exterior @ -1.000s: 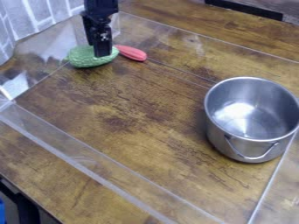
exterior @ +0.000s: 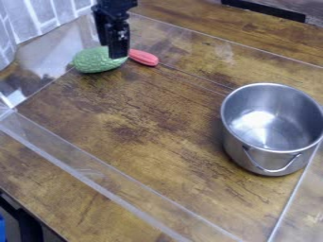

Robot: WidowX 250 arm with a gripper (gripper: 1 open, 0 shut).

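Note:
The black gripper (exterior: 113, 43) hangs at the upper left, just over a green bumpy oval object (exterior: 93, 62) on the wooden table. A pink elongated object (exterior: 143, 58) lies right of the green one. I cannot tell whether the gripper is open or shut; nothing is clearly held.
A steel pot (exterior: 271, 130) stands at the right. The middle of the table (exterior: 139, 123) is clear. Transparent panels or strips run along the left and bottom, and a pale curtain-like sheet is at the upper left.

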